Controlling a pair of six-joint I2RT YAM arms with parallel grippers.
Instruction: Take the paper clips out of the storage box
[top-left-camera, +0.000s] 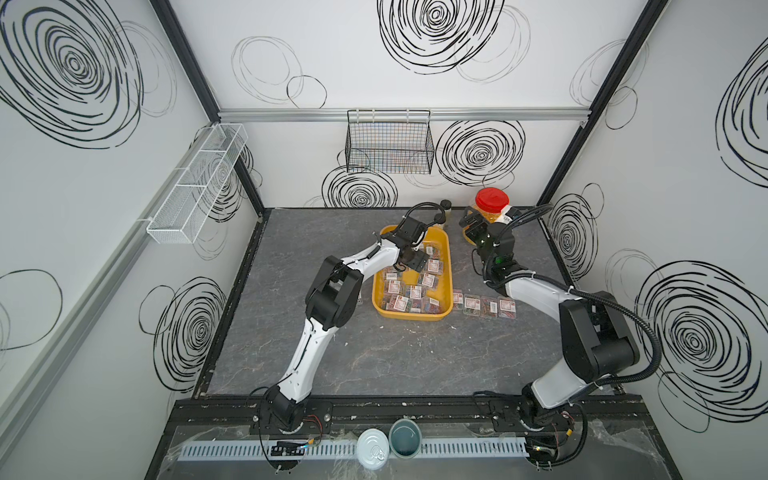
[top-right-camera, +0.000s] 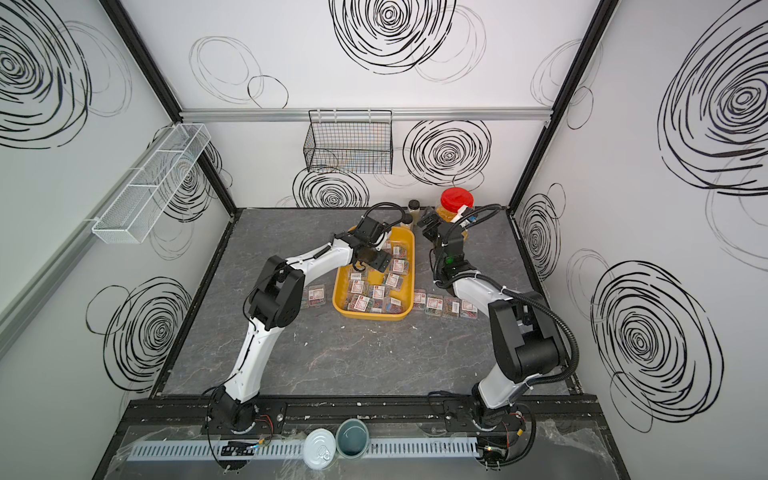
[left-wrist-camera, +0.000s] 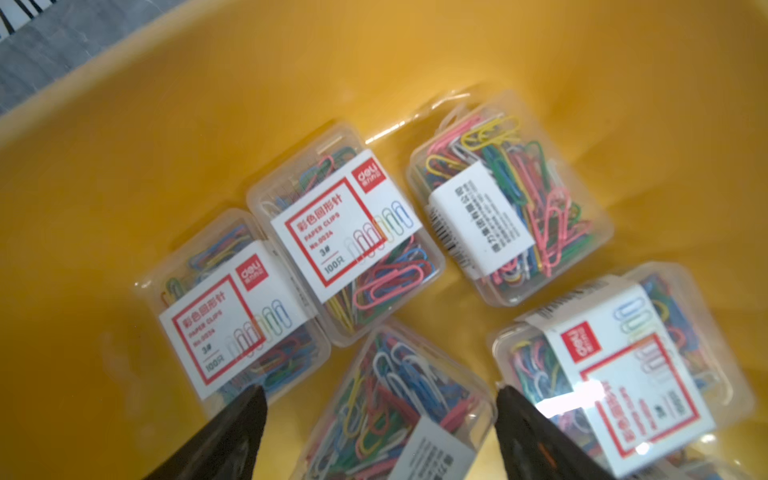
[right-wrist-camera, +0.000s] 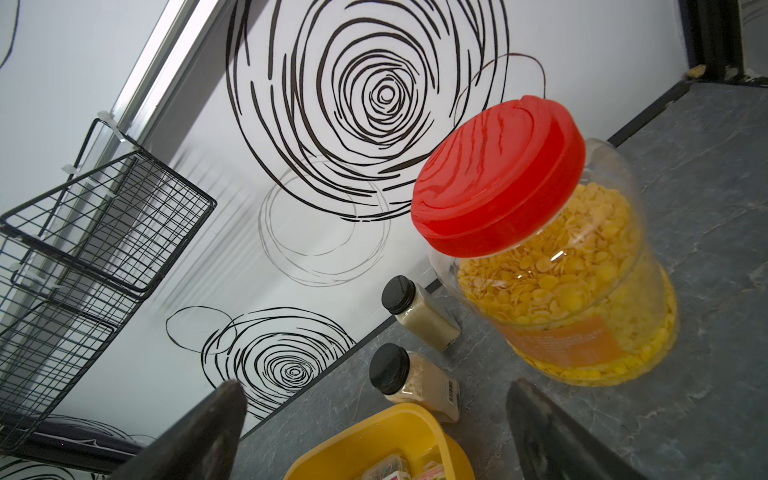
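Note:
The yellow storage box (top-left-camera: 412, 317) stands mid-table, holding several clear cases of coloured paper clips. My left gripper is over it, open and pointing down. Between its fingers lies the near end of one case (left-wrist-camera: 376, 408); no grip on it shows. Two labelled cases (left-wrist-camera: 344, 232) lie side by side just beyond, with another case (left-wrist-camera: 512, 200) near the wall and one more (left-wrist-camera: 620, 368) to the right. My right gripper is open and empty, held beside the box near the red-lidded jar.
Outside the box, several clip cases (top-left-camera: 489, 305) form a row at its right, and a case (top-right-camera: 317, 295) lies at its left. A red-lidded jar (right-wrist-camera: 500, 180) and two black-capped bottles (right-wrist-camera: 420, 384) stand at the back. The front of the table is free.

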